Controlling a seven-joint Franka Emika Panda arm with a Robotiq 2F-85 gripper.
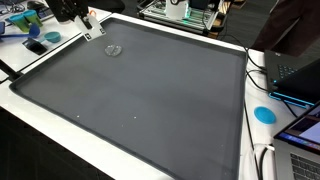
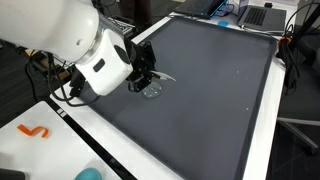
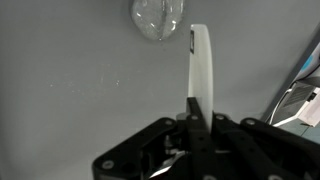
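Observation:
A flat white piece with dark marks hangs from my gripper, which is shut on one end of it. The wrist view shows this white piece almost edge-on, pointing away from the fingers. A thin pale part of the piece juts out beside the gripper in exterior view 2. Close by on the grey mat lies a clear round dish, partly cut off by the top edge in the wrist view. The dish and the white piece appear apart.
The grey mat is otherwise mostly bare. Cluttered small items, including a teal cup, stand beyond its left edge. A blue disc and laptops sit on the right. An orange item lies on the white tabletop.

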